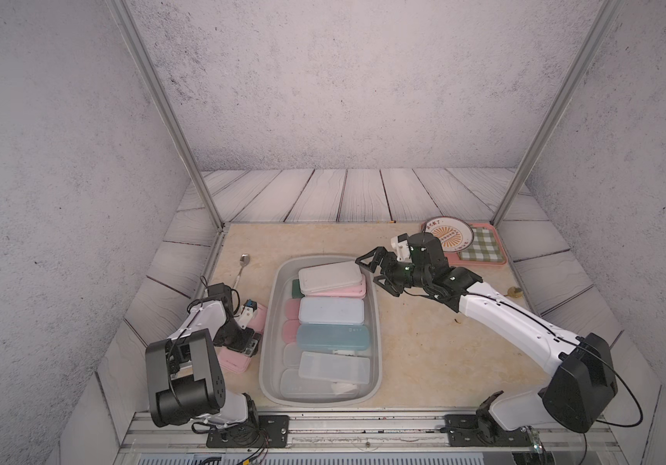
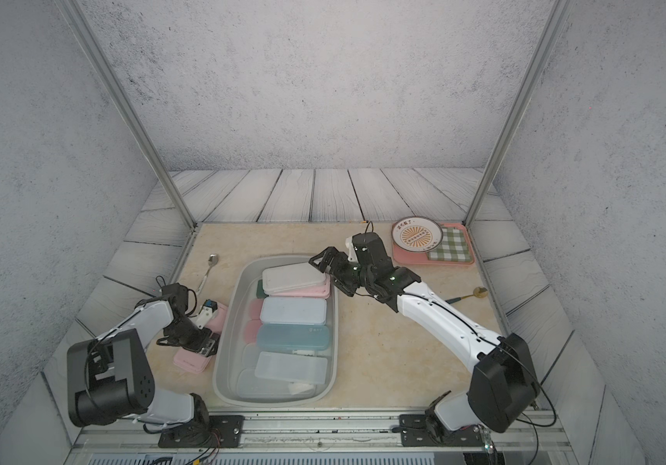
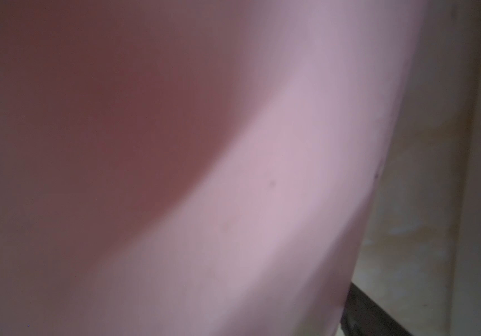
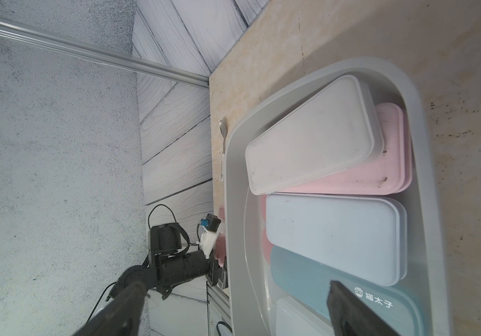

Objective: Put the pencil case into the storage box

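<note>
A pink pencil case (image 1: 233,359) lies on the table left of the grey storage box (image 1: 268,341), partly hidden under my left gripper (image 1: 253,343). That gripper is open around or over the case; its fingers are mostly out of sight. Blurred pink case surface (image 3: 285,168) fills most of the left wrist view. Above the box's right far edge, my right gripper (image 1: 367,272) stands open with nothing between its fingers. Inside the box, a whitish case (image 4: 313,134) rests tilted on a pink case (image 4: 363,173), with a pale blue case (image 4: 335,232) and a teal case (image 4: 318,280) nearer.
At the back right stand a pink tray (image 1: 502,246) and a patterned plate (image 1: 449,233). A spoon (image 1: 241,267) lies at the far left. The table right of the box is mostly clear under my right arm.
</note>
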